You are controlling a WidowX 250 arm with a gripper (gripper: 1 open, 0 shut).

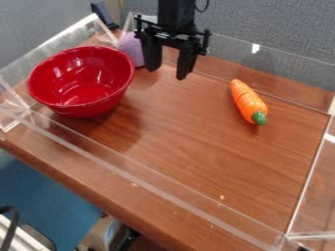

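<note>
A red bowl [78, 83] sits at the left of the wooden table [183, 167]. An orange carrot with a green tip [248, 100] lies on the right. A purple object [129, 48] at the back left is partly hidden behind the bowl and my gripper. My black gripper [169, 64] is above the back middle of the table, between bowl and carrot, its two fingers spread apart with nothing visible between them.
Clear plastic walls [311, 186] edge the table. The middle and front of the table are bare. A blue floor shows at the lower left.
</note>
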